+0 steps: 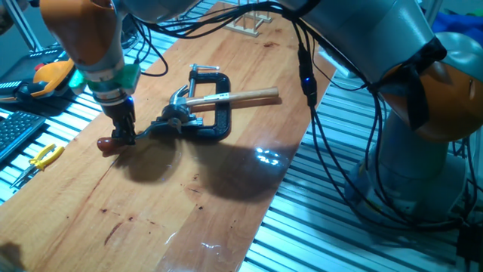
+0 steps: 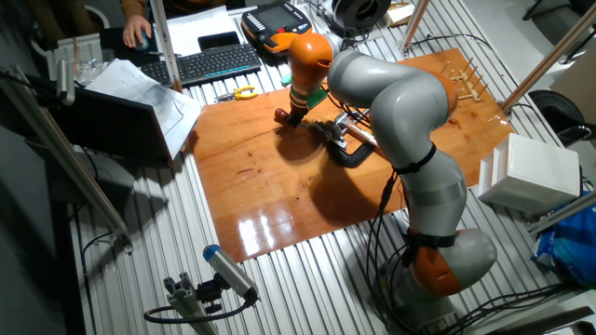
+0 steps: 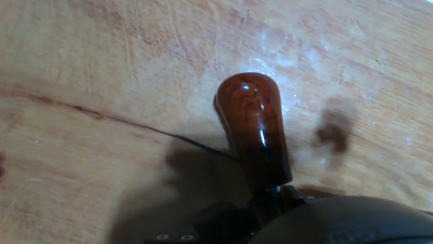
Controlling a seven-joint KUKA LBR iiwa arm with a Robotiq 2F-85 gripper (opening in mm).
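A glossy red-brown tool handle (image 3: pixel 256 125) shows in the middle of the wrist view, its near end running into the dark gripper parts. In exterior view 1 the same handle (image 1: pixel 110 145) pokes out on the left of my gripper (image 1: pixel 124 140), which points down close to the tabletop. A thin metal shank extends from the gripper's right side toward the clamp. My fingers are around or right against the tool just behind its handle. Whether they are shut on it is hidden by the dark, overlapping parts.
Right of the gripper lie a black C-clamp (image 1: pixel 223 113) and a hammer with a wooden handle (image 1: pixel 253 94), overlapping. Yellow-handled pliers (image 1: pixel 47 156) lie off the board's left edge. A wooden rack (image 1: pixel 249 21) stands at the far end. The board's near part (image 1: pixel 143 227) is clear.
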